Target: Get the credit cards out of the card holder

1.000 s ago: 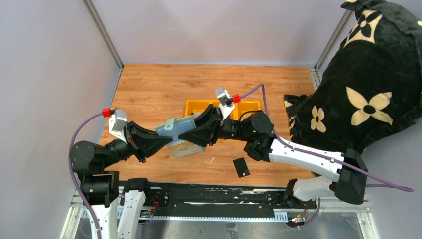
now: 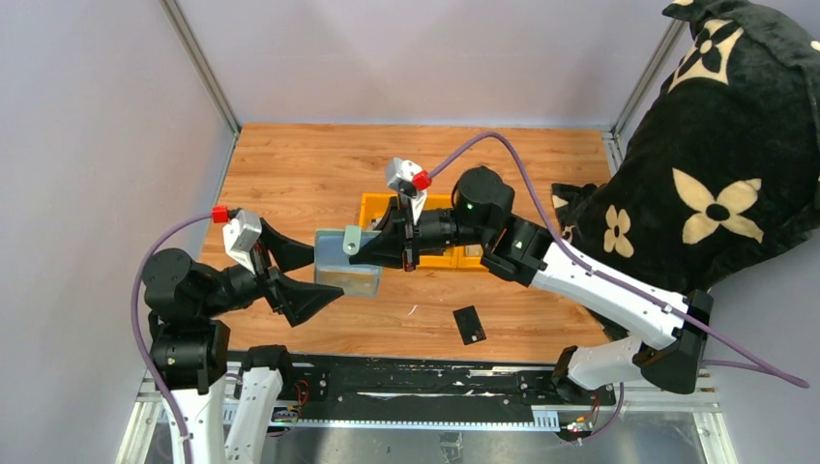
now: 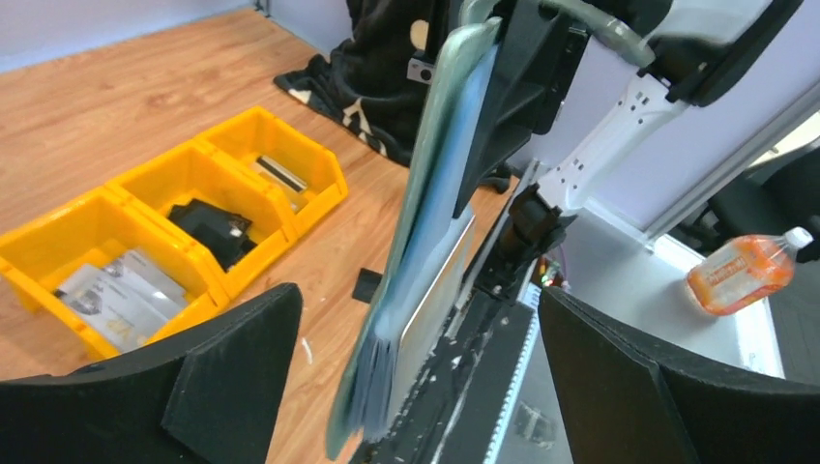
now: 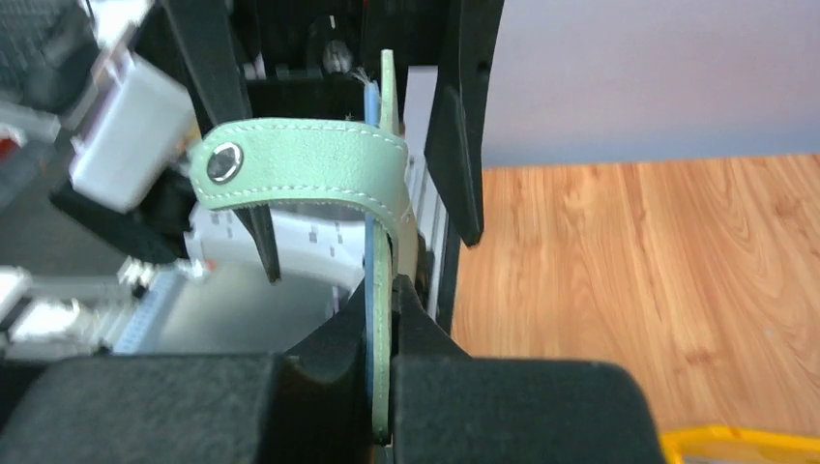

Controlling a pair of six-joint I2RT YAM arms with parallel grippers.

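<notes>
Held up above the table is the green and blue card holder (image 2: 334,271), its strap and metal snap (image 4: 224,162) showing in the right wrist view. My right gripper (image 2: 356,256) is shut on its edge. In the left wrist view the holder hangs on edge between the wide-apart fingers of my open left gripper, apart from both. Thin sleeves fan out at its lower end, and a pale flap or sleeve shows on one side. Whether cards are inside cannot be made out. A black card (image 2: 470,325) lies on the table.
A yellow three-part bin (image 3: 276,242) stands behind the holder. Pale cards (image 3: 126,295), dark cards (image 3: 213,227) and a few light pieces (image 3: 280,176) lie in its compartments. A dark patterned cushion (image 2: 716,164) fills the right side. The back of the table is clear.
The left gripper has opened and let go of the holder. The right gripper, having changed its grip about the holder, now bears it alone, and the holder hangs more upright.
</notes>
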